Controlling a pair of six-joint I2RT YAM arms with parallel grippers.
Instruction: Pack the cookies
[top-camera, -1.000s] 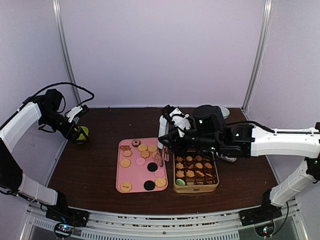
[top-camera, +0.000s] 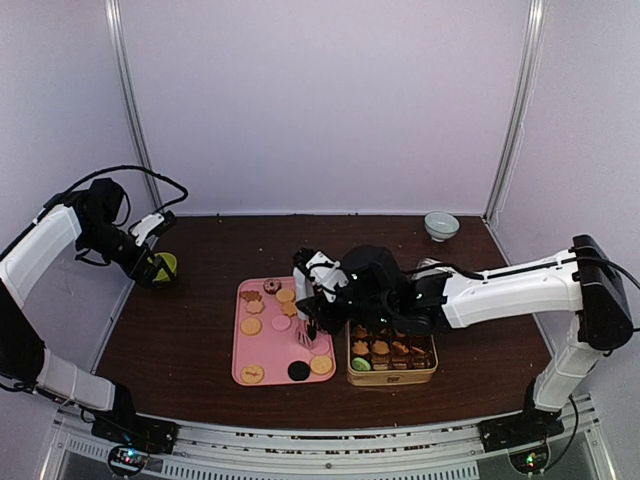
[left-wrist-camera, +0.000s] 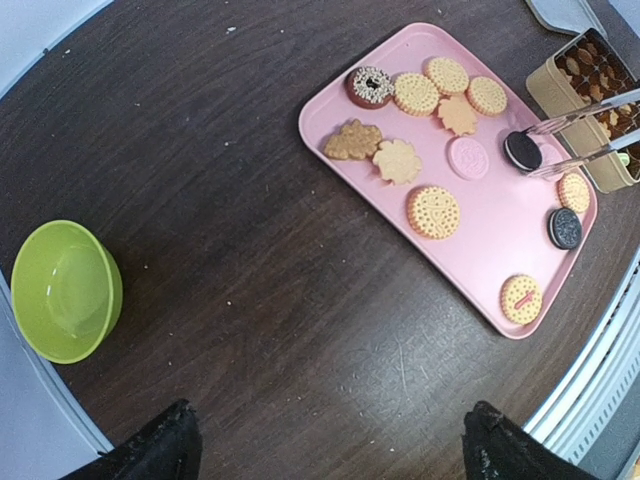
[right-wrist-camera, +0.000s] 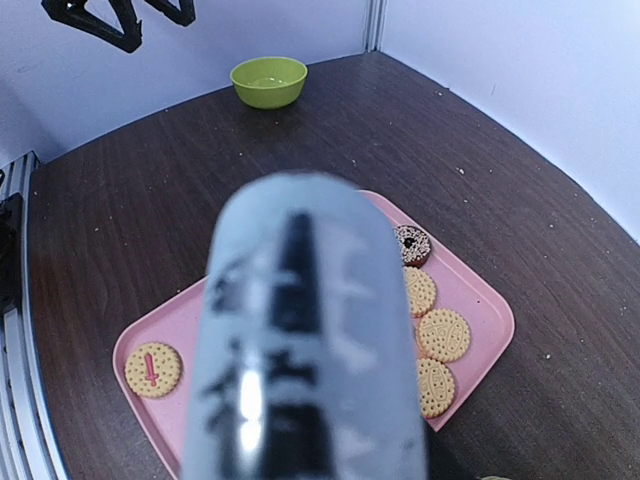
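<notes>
On the pink tray (top-camera: 262, 352) lie several cookies, among them a black cookie (left-wrist-camera: 521, 151) near the box side. My right gripper (top-camera: 308, 336) reaches down to it, its two long silvery prongs (left-wrist-camera: 562, 121) apart with tips at either side of the cookie's edge; contact is not clear. A blurred metallic tongs-like piece (right-wrist-camera: 310, 330) fills the middle of the right wrist view and hides much of the tray. Right of the tray stands a beige box (top-camera: 392, 378) with cookies in divided cells. My left gripper hangs open and empty near the left wall.
A green bowl (left-wrist-camera: 68, 290) stands at the left table edge beneath the left arm. Toward the back right sits a pale bowl (top-camera: 441, 226). A second black cookie (top-camera: 299, 370) lies at the tray's front. Bare table lies left of and behind the tray.
The right gripper has moved left from near the box's edge to the black cookie, and lowered; its arm now covers the cookie from above. The left arm and tray have stayed put.
</notes>
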